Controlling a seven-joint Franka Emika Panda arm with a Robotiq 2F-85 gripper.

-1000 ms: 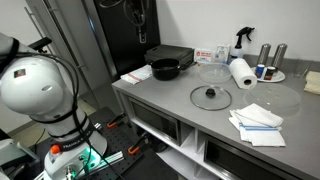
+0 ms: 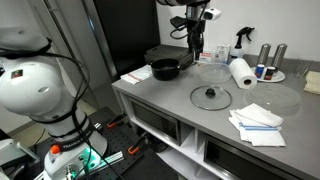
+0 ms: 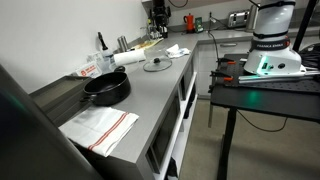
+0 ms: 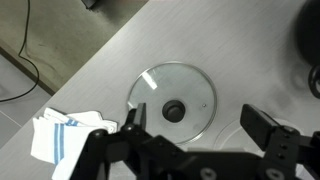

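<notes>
High above the counter, my gripper (image 2: 195, 46) hangs from the arm reaching in from the left. In the wrist view its two fingers stand wide apart, with nothing between them. Below lies a round glass lid (image 4: 172, 106) with a black knob (image 4: 174, 111), flat on the grey counter and clear of the fingers. A black pot (image 2: 166, 69) stands uncovered toward the counter's left part; only its edge enters the wrist view at the right.
Folded white towels (image 2: 257, 124) lie right of the lid. Clear bowls (image 2: 212, 74), a paper towel roll (image 2: 242, 72) and bottles stand along the back. Another striped towel (image 3: 100, 128) lies beside the pot. Bare counter (image 2: 185, 98) separates pot and lid.
My gripper has swung from upper left, past the area over the pot, rightward toward the lid. The pot, lid and towels have not moved.
</notes>
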